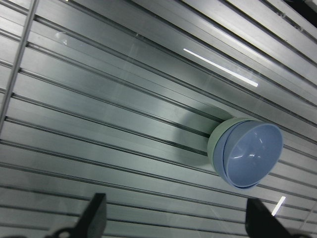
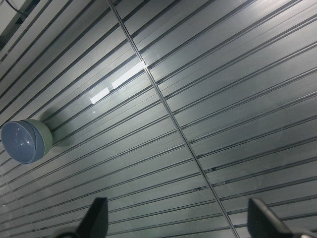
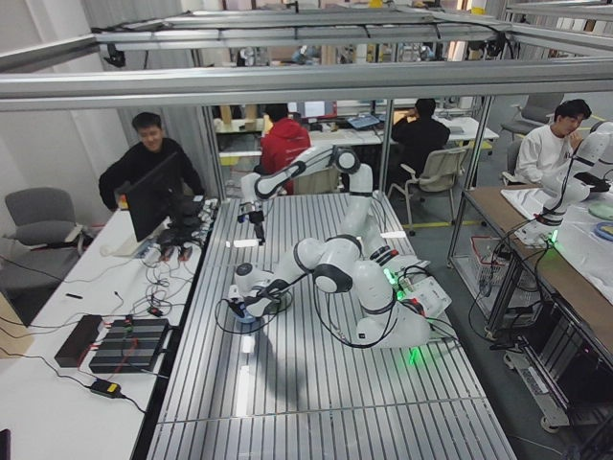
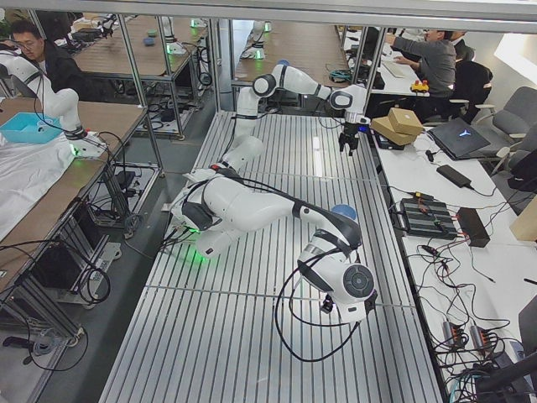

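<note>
Nested bowls, two blue (image 1: 250, 153) inside a pale green one (image 1: 215, 136), lie on the slatted metal table (image 1: 109, 124), right of centre in the left wrist view and at the left in the right wrist view. In the camera right view a blue bowl (image 4: 342, 211) shows behind the near arm. One gripper (image 4: 349, 138) hangs above the far end of the table; the other (image 3: 239, 309) is at the near arm, partly hidden. In both wrist views only dark fingertips show at the bottom edge, wide apart, with bare table between them: both grippers are open and empty.
White side tables with cables, power boxes (image 3: 129, 345) and a monitor (image 3: 151, 196) flank the metal table. A second workbench with another robot stands on the other side. Much of the metal table is bare.
</note>
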